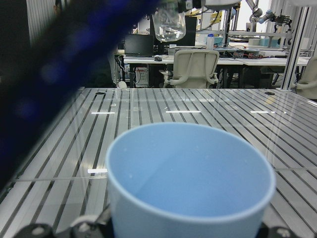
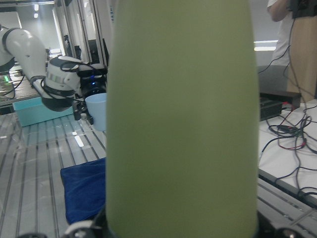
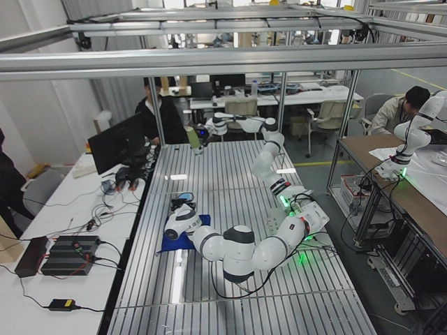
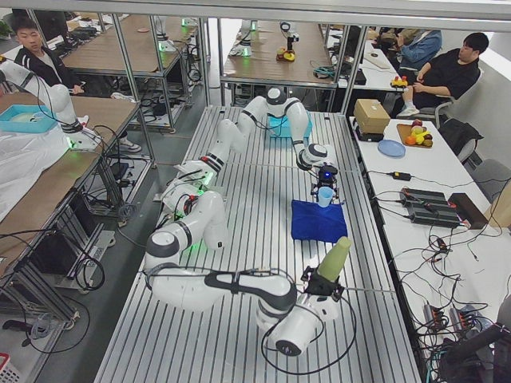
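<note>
A light blue cup (image 4: 325, 197) is held by my left gripper (image 4: 326, 188), above a dark blue cloth (image 4: 318, 221) on the slatted table. The cup (image 1: 190, 178) fills the lower middle of the left wrist view. My right gripper (image 4: 323, 281) is shut on a tall green cylindrical container (image 4: 334, 256), raised a short way from the cup. That container (image 2: 181, 114) fills the middle of the right wrist view, hiding much behind it.
A turquoise bin (image 2: 37, 114) stands at the table's end behind the left arm. Side desks hold cables, power boxes and a monitor (image 3: 117, 143). The slatted table (image 4: 223, 335) is mostly clear apart from the cloth and arms.
</note>
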